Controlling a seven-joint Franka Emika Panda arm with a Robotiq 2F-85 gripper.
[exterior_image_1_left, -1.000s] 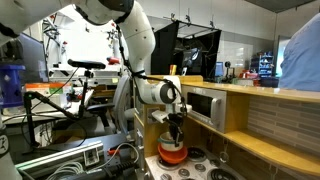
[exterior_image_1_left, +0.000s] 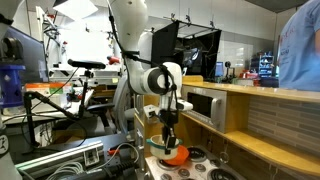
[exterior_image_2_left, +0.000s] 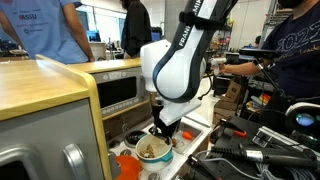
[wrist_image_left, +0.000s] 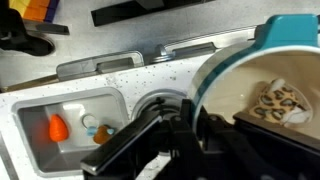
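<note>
My gripper is shut on the near rim of a teal pot (wrist_image_left: 208, 72) with a pale inside. A brown and white item (wrist_image_left: 281, 101) lies in the pot, its identity unclear. In the second exterior view the pot (exterior_image_2_left: 153, 148) hangs below the gripper (exterior_image_2_left: 166, 131), beside an orange-red bowl (exterior_image_2_left: 128, 164) on the stove surface. From the first exterior view, the gripper (exterior_image_1_left: 168, 132) stands over the counter, and the orange bowl (exterior_image_1_left: 178, 156) shows behind the pot. Whether the pot touches the surface cannot be told.
A grey sink (wrist_image_left: 61, 106) holds a small orange object (wrist_image_left: 58, 128) and another small item. Stove burners (exterior_image_1_left: 198, 155) lie to the right of the bowl. A wooden shelf (exterior_image_1_left: 270, 151) and a microwave (exterior_image_1_left: 203, 105) bound the back.
My gripper has carried the pot away from above the orange bowl, toward the first exterior camera and slightly left. The orange bowl has stayed roughly in place.
</note>
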